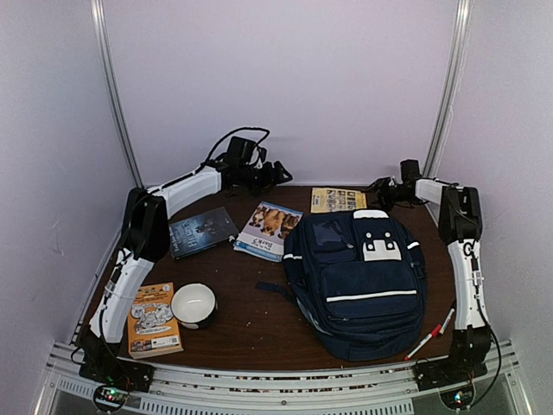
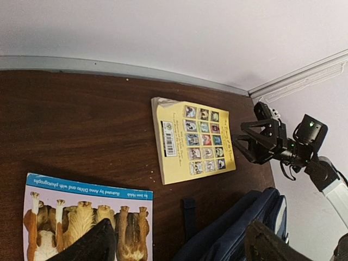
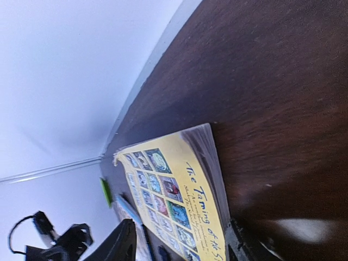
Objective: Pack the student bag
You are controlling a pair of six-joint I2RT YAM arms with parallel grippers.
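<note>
A navy backpack (image 1: 363, 277) lies on the right half of the table. Behind it lies a yellow book (image 1: 337, 200); in the right wrist view my right gripper is low at its end, fingers apart on either side of the edge region (image 3: 206, 163). My left gripper (image 1: 272, 171) hangs open over the back middle, above a book with dog photographs (image 1: 266, 226). A dark blue book (image 1: 203, 232) lies to the left, and an orange book (image 1: 151, 316) at the front left.
A white bowl (image 1: 193, 302) stands beside the orange book. Markers (image 1: 423, 342) lie at the front right. The middle front of the table is clear. Walls close in at the back and sides.
</note>
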